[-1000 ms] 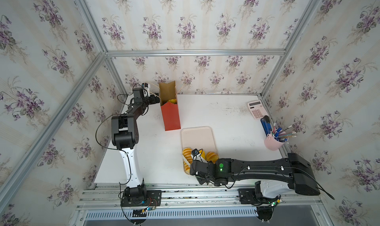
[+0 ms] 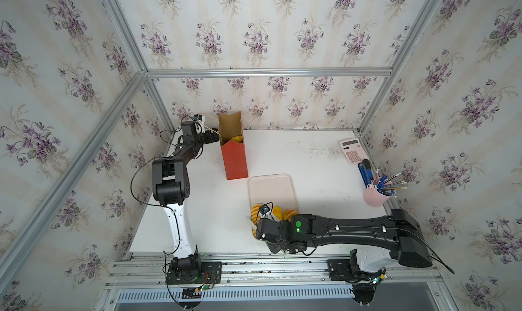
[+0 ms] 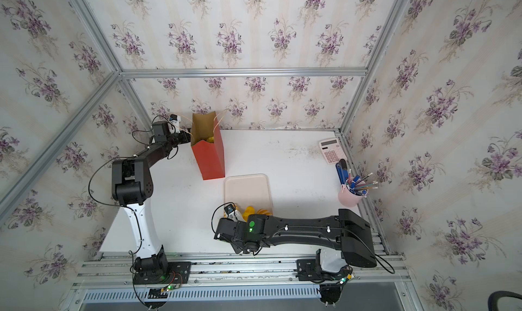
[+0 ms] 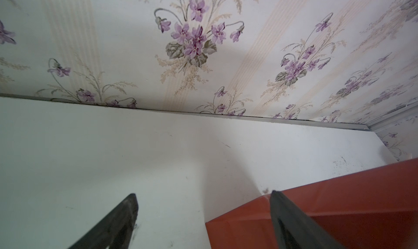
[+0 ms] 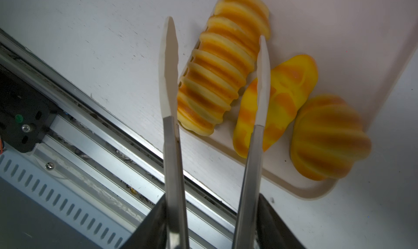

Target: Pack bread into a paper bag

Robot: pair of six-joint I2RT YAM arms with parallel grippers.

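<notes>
The red paper bag [image 2: 236, 161] stands upright at the back left, its mouth showing brown inside and something yellow [image 3: 210, 139] within. Beside the bag's left side is my left gripper; its dark, blurred fingers stand apart, with a corner of the bag in view between and behind the right one. My right gripper is open over the tray [image 5: 348, 22]. In the right wrist view its pale blades lie either side of a long ridged bread [image 5: 215, 66]. The right blade overlaps a yellow twisted bread [image 5: 283, 100]; a round ridged bread [image 5: 328, 138] lies farther right.
A pink calculator [image 2: 353, 150] and a pink cup [image 2: 375, 196] of pens stand at the right edge. The right forearm [image 2: 353, 231] spans the table's front. White table [image 2: 304, 153] is clear between the bag and the calculator.
My right arm has shifted slightly left, its gripper moving over the long ridged bread. The left arm and the bag look nearly the same.
</notes>
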